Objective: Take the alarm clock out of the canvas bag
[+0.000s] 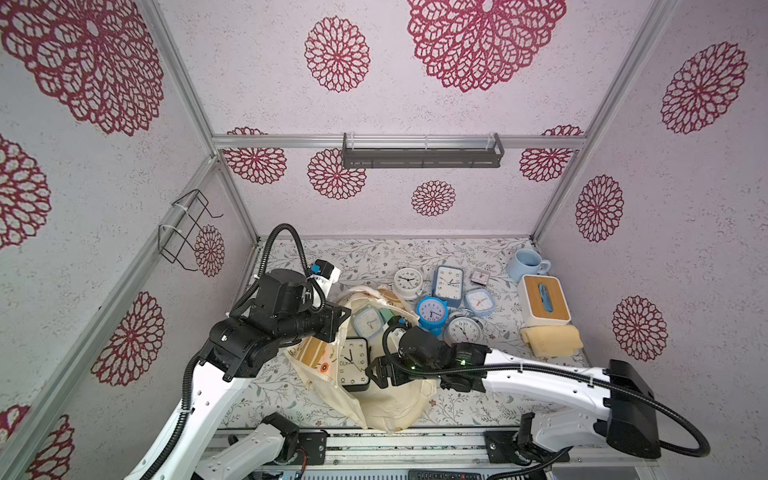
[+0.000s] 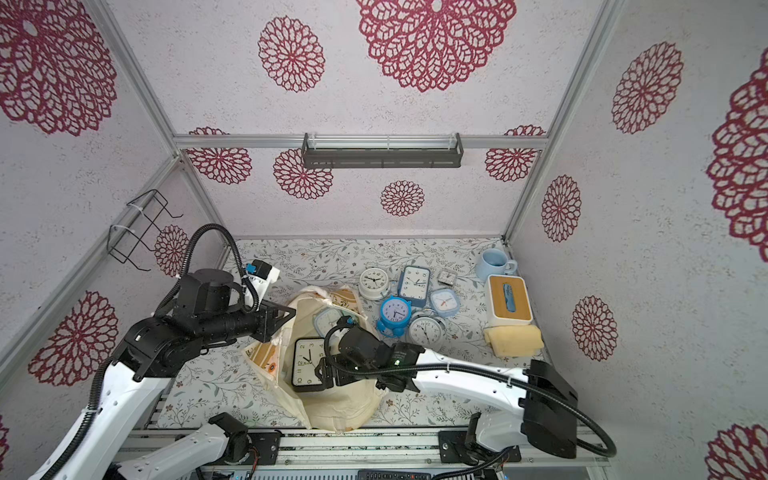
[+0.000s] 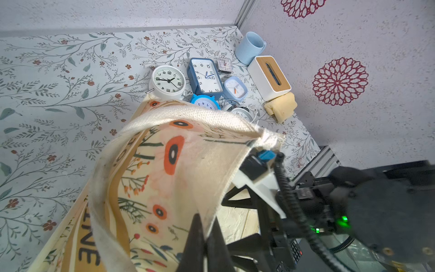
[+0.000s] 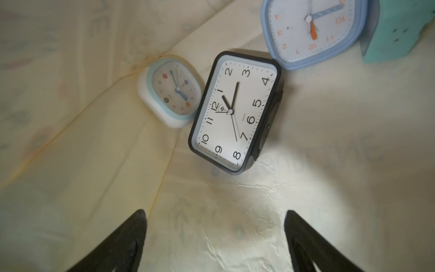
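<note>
The canvas bag [image 1: 400, 408] lies open on the table. My left gripper is shut on the bag's rim at the left, pulling it up. My right gripper is open inside the bag, pointing down, nothing between its fingers. In the right wrist view a black rectangular alarm clock [image 4: 233, 113] lies face up just beyond the fingertips, beside a small white clock [image 4: 174, 90], a light blue clock [image 4: 301, 36] and a mint green object [image 4: 392, 36].
Several clocks, among them a blue one [image 2: 394, 316], stand behind and right of the bag. A mug [image 1: 525, 264], a tissue box [image 1: 544, 298] and a folded yellow cloth [image 1: 550, 341] line the right side.
</note>
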